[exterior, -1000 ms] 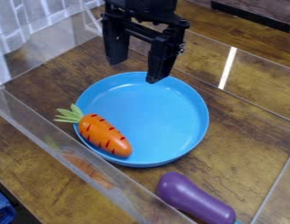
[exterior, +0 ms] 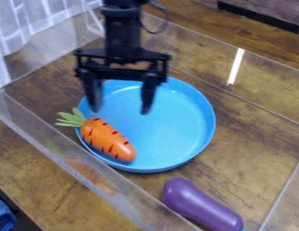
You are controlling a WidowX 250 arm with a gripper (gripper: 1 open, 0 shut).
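Observation:
A toy carrot [exterior: 108, 138] with green leaves lies in the blue plate [exterior: 177, 124], on its left side. A purple toy eggplant [exterior: 202, 204] lies on the wooden surface at the lower right, outside the plate. My dark gripper [exterior: 121, 95], blurred, hangs over the upper left part of the plate, above and behind the carrot, its two fingers spread open with no object visible between them.
A clear plastic wall crosses the lower left, in front of the plate. Another runs along the upper left. The wooden surface [exterior: 254, 135] right of the plate is clear. A blue object [exterior: 1, 215] sits at the bottom left corner, outside the wall.
The gripper has moved lower and to the left, from the top of the view to over the plate's left part. Carrot, plate and eggplant have not moved.

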